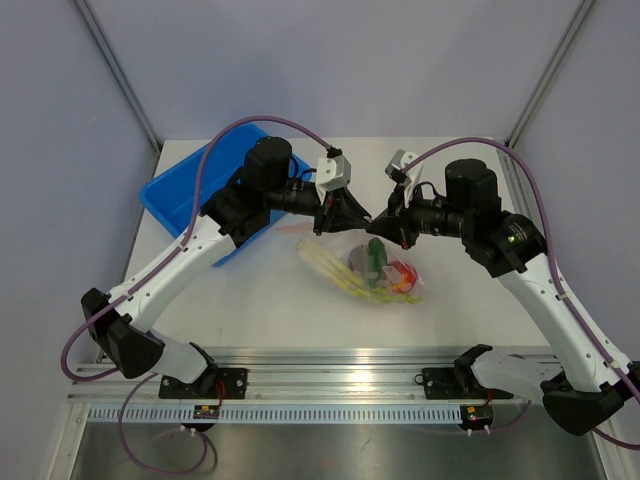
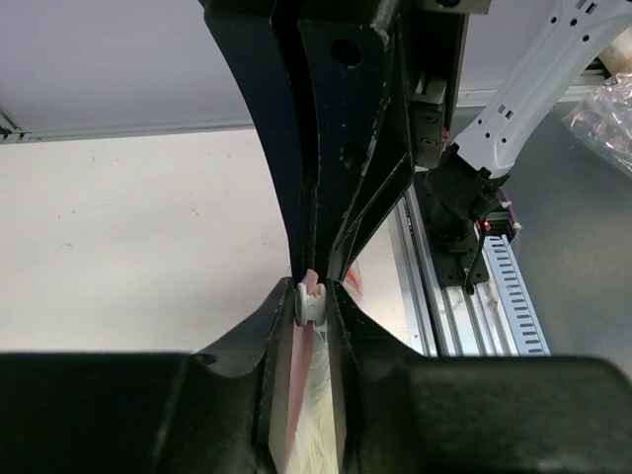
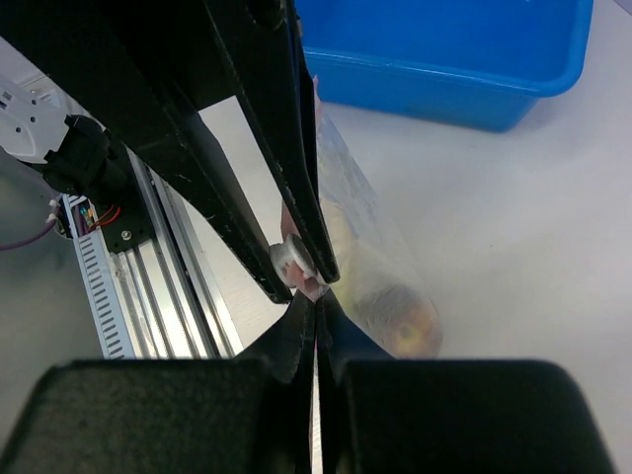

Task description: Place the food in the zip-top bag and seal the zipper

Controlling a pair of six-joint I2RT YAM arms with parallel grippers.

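Note:
A clear zip top bag point(image 1: 343, 243) lies mid-table with food inside: a green piece point(image 1: 376, 256), a red and orange piece point(image 1: 402, 277), and long pale leafy stalks point(image 1: 330, 266). Its pink zip strip point(image 2: 297, 380) runs up to a small white slider point(image 2: 311, 304). My left gripper has one fingertip on each side of that slider, seemingly touching it. Close beside it, my right gripper is shut, pinching the bag's pink top edge just past the slider. In the top view both sets of fingertips meet above the bag, hiding the slider.
Behind my left arm stands a blue bin point(image 1: 180, 187), its inside partly hidden. White table point(image 1: 230, 305) lies bare in front of the bag. At the edge of the left wrist view is some crumpled clear plastic point(image 2: 604, 123), off the table.

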